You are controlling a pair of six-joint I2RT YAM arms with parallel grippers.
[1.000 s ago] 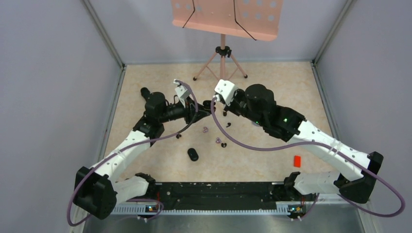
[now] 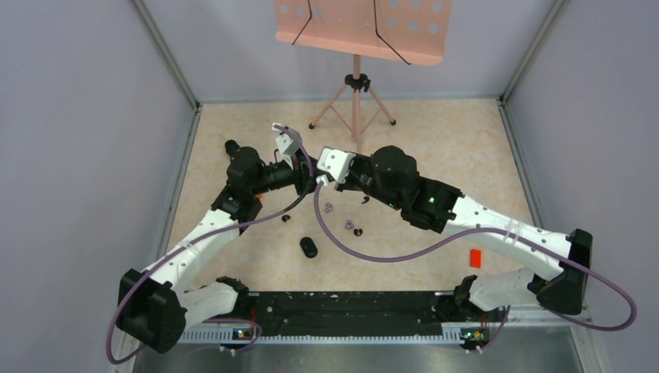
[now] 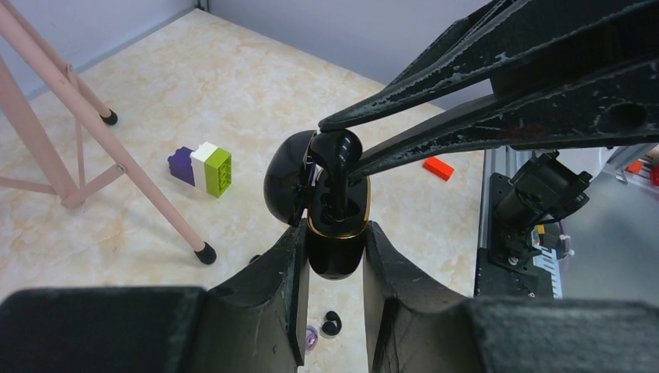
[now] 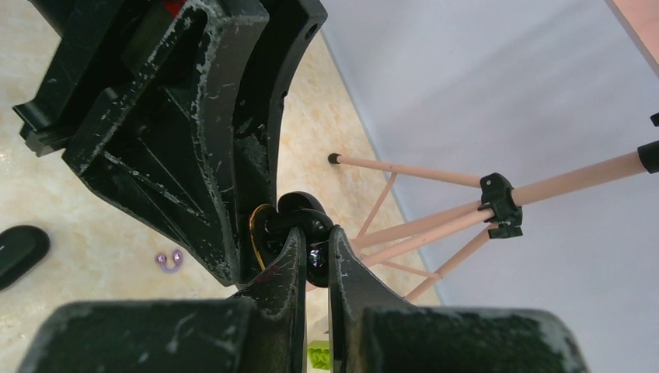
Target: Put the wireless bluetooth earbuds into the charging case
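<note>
The glossy black charging case (image 3: 336, 252) is held between the fingers of my left gripper, with its lid (image 3: 286, 175) raised. My right gripper is shut on a small black earbud (image 3: 339, 155), which sits at the mouth of the case; whether it is seated inside I cannot tell. In the top view both grippers meet near the middle, mostly hidden by the arms.
A pink tripod stand (image 2: 356, 109) stands at the back. Small earplugs and earbuds, a dark oblong object (image 2: 308, 247) and a red block (image 2: 475, 258) lie on the floor. Coloured blocks (image 3: 210, 169) show in the left wrist view.
My right arm has moved leftward, bringing its gripper to the case in my left gripper. The left arm has stayed almost still.
</note>
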